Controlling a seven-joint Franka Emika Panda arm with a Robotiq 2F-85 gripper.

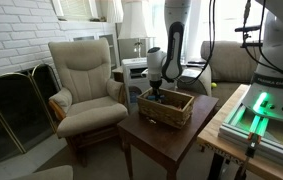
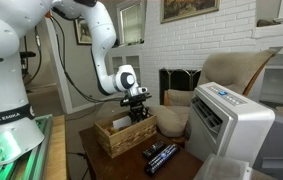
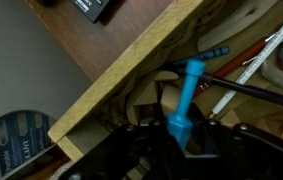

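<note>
In the wrist view my gripper is shut on a bright blue slender object [image 3: 188,88], which sticks out past the dark fingers over the box's contents. What the object is, I cannot tell. A woven-sided wooden box [image 1: 159,112] stands on the brown table, and the gripper [image 1: 157,93] is down at its opening, by the left end. From the other side, the box [image 2: 131,138] hides part of the fingers. Whether the blue object touches anything beneath it is unclear.
Inside the box lie a red pen [image 3: 243,63], a white pen [image 3: 258,60] and a dark stick [image 3: 256,91]. Black devices [image 2: 161,158] lie on the table beside it. An armchair [image 1: 86,80] stands beyond the table.
</note>
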